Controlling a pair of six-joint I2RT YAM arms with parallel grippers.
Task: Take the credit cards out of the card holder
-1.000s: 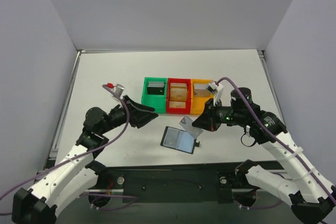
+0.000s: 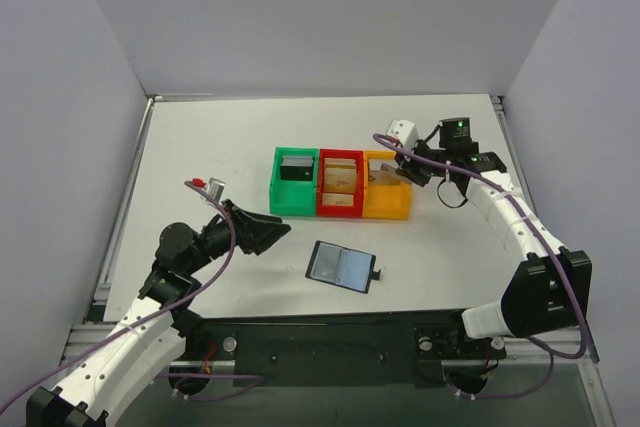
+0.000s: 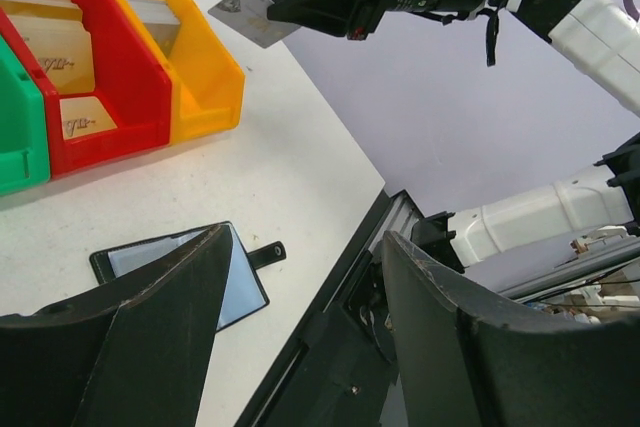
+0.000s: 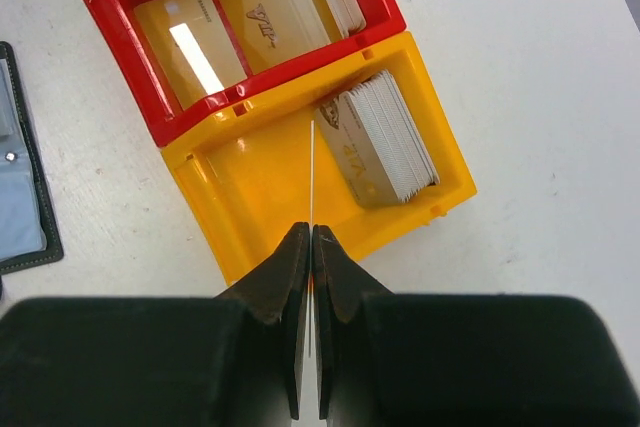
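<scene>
The black-edged card holder (image 2: pixel 341 266) with pale pockets lies open on the table, in front of the bins. My right gripper is shut on a thin card, which appears edge-on in the right wrist view, above the yellow bin. Left of the holder in the top view, my left gripper (image 2: pixel 284 230) hangs over the table. Its fingers (image 3: pixel 165 332) stand wide apart in its own wrist view, with nothing between them.
Green bin (image 2: pixel 272 192), red bin (image 2: pixel 341 153) and yellow bin (image 4: pixel 235 227) stand side by side behind the holder. A stack of cards (image 4: pixel 385 147) occupies the yellow bin's far part; its near part is bare. Cards also stand in the red bin.
With the card in it, my right gripper has moved from beside the card holder back to above the yellow bin. The left arm has shifted slightly to the left.
</scene>
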